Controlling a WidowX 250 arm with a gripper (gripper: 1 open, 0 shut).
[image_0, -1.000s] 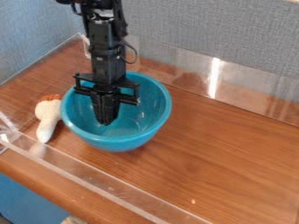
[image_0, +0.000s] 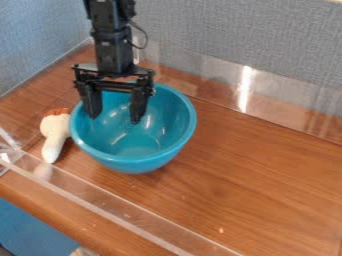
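A turquoise bowl (image_0: 147, 150) sits on the wooden table. My black gripper (image_0: 115, 98) hangs over the back rim of the bowl, its fingers apart and reaching into the upper part of the bowl, with nothing visible between them. A pale object with an orange top (image_0: 54, 138), possibly a toy, lies just left of the bowl.
The wooden table (image_0: 261, 185) is clear to the right. A grey padded wall (image_0: 267, 40) with a clear panel runs along the back, another wall stands at the left, and a clear strip edges the front left.
My gripper has risen from deeper inside the bowl and shifted slightly left, and its fingers have spread apart since about a second ago. The bowl and pale object look unmoved.
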